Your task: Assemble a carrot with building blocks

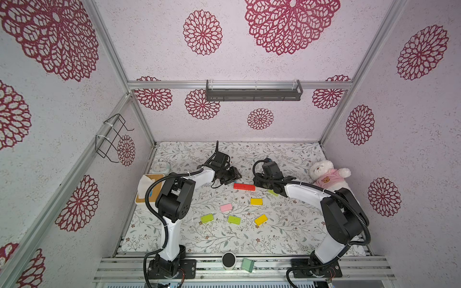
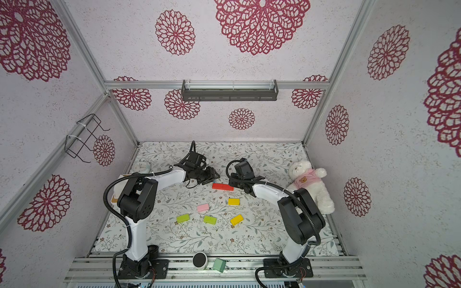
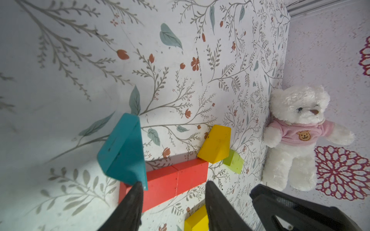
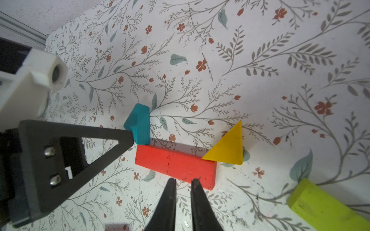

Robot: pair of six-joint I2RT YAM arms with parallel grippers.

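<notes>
Two red blocks (image 4: 173,163) lie end to end on the table. A teal triangular block (image 4: 142,123) touches their left end at the back. The yellow triangular block (image 4: 228,148) stands against their right end at the back. In the left wrist view my left gripper is part open over the near side of the red blocks (image 3: 177,182), with no block gripped. My right gripper has its fingertips a little apart beside the red row, and nothing shows between them. From above, both hands hide the triangular blocks.
Loose yellow (image 1: 256,201), pink (image 1: 225,207) and green blocks (image 1: 207,218) lie in front. A green block (image 4: 327,207) is near my right hand. A teddy bear (image 1: 331,177) sits at right and a tissue box (image 1: 149,187) at left.
</notes>
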